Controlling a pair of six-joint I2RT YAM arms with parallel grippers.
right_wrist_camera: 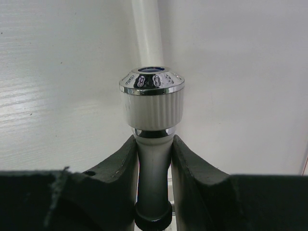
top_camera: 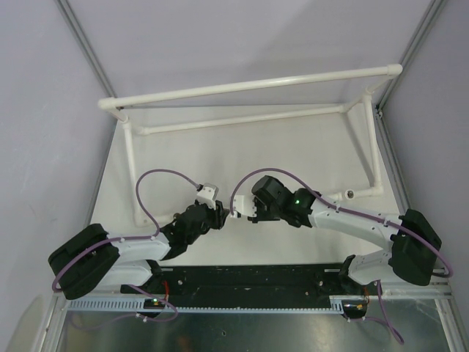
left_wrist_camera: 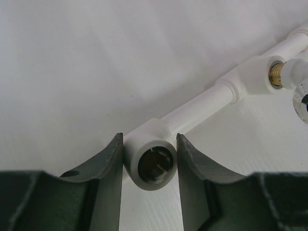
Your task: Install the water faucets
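My left gripper (top_camera: 218,215) is at the lower pipe; in the left wrist view its fingers are closed round a white tee fitting (left_wrist_camera: 144,130) with an open dark socket. A second tee (left_wrist_camera: 252,77) to the upper right shows a brass thread with a clear-and-white part (left_wrist_camera: 301,96) at it. My right gripper holds a faucet (right_wrist_camera: 153,106) with a white ribbed body and chrome top between its fingers, over the lower middle of the frame in the top view.
A white pipe frame (top_camera: 249,82) spans the back and sides. Another open fitting (top_camera: 349,194) is at the lower right of the frame. The board's middle (top_camera: 198,154) is clear.
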